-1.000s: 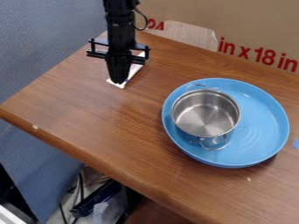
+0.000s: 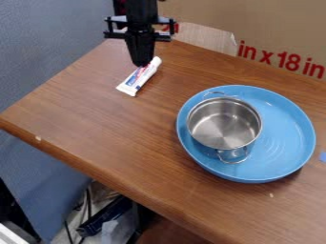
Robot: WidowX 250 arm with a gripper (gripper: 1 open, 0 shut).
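My black gripper (image 2: 140, 55) hangs at the top, just above the upper end of a white tube (image 2: 136, 79) with red and blue print, which lies on the wooden table. Whether its fingers are open or shut is hard to see. A steel pot (image 2: 223, 125) stands on a light blue plate (image 2: 287, 143) on the right side of the table.
The wooden table (image 2: 95, 129) is clear at the left and front. Cardboard (image 2: 268, 29) stands along the back. The table's left edge borders a drop to blue-grey fabric and clutter below.
My gripper has risen upward, uncovering more of the tube, which stays on the table. The pot and plate are unmoved.
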